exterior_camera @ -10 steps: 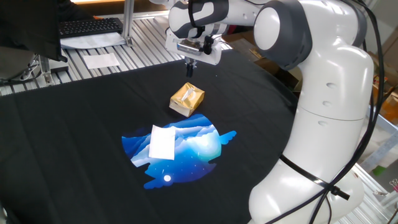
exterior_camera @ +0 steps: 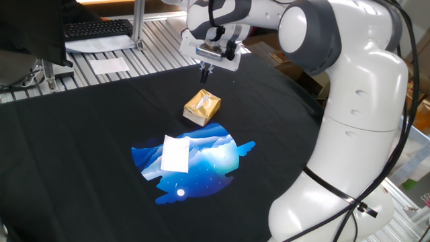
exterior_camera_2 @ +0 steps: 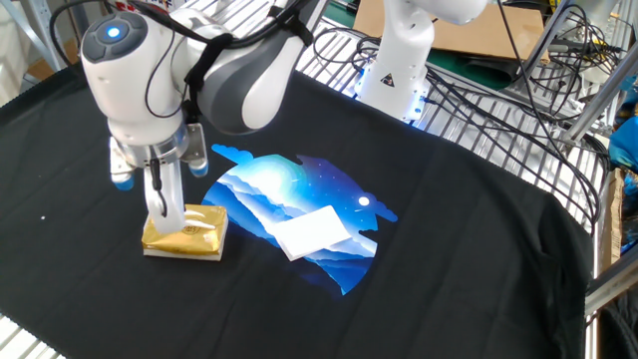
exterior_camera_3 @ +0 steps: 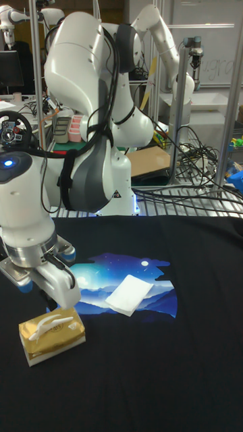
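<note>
A gold tissue pack (exterior_camera: 202,107) with a pale underside lies on the black cloth. Along its top runs a white strip (exterior_camera_3: 54,327), seen in exterior view 3. In exterior view 1 my gripper (exterior_camera: 205,72) hangs above and behind the pack, with a gap between its dark fingertips and the pack in that picture. The fingertips show as one narrow dark cluster there, and the hand covers them in exterior view 2, so how far apart they stand is unclear. A folded white sheet (exterior_camera: 175,154) rests flat on the blue printed picture (exterior_camera: 218,161) beside the pack.
The black cloth (exterior_camera: 74,161) is bare around the pack and picture. A keyboard (exterior_camera: 98,29) and a paper sheet (exterior_camera: 109,65) lie at the far left on the slatted metal table. Loose cables (exterior_camera_2: 498,130) sprawl near the robot's base.
My hand has shifted very slightly to the right in exterior view 1. The pack, the white sheet and the picture have stayed put.
</note>
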